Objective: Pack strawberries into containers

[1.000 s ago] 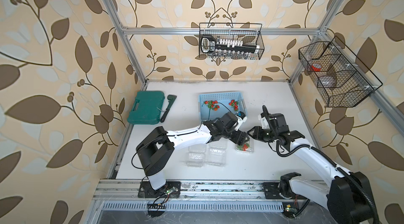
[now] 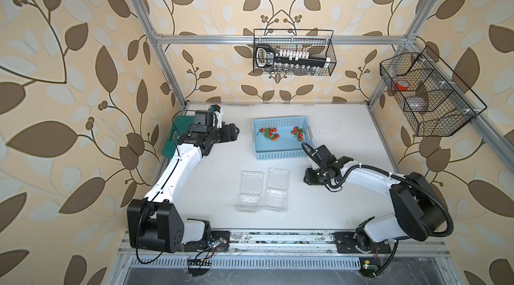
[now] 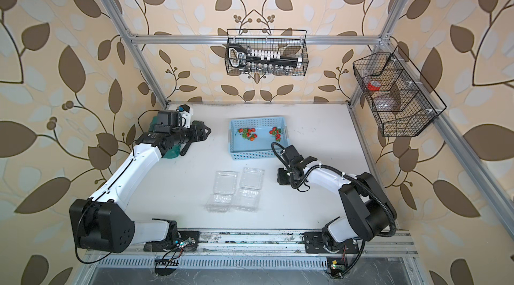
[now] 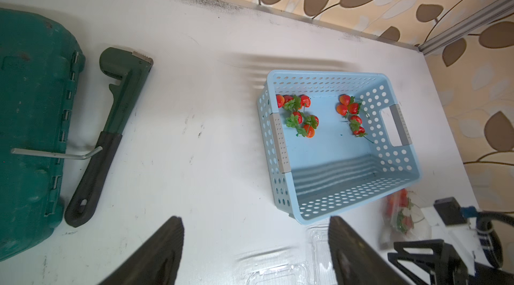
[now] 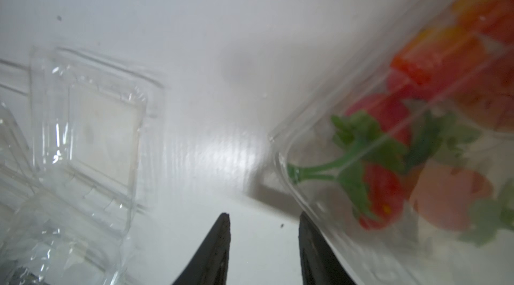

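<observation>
Strawberries (image 4: 297, 116) lie in two groups in the blue basket (image 4: 283, 188). Two clear empty containers (image 2: 251, 182) (image 2: 277, 179) lie open side by side in front of it. A filled clear container (image 5: 364, 177), with strawberries and green leaves inside, sits on the table right of them; in the top left view the right arm hides it. My right gripper is open beside the filled container's edge, right finger close to its rim; whether they touch I cannot tell. My left gripper hovers left of the basket, its fingers apart with nothing between.
A green case (image 4: 32, 124) and a dark pipe wrench (image 4: 115, 124) lie on the left side of the table. Wire baskets (image 2: 294, 52) hang on the back and right walls. Bare table lies between wrench and basket, and to the basket's right.
My left arm has swung from above the filled container to the far left, over the wrench. My right gripper has shifted left and toward the filled container's place.
</observation>
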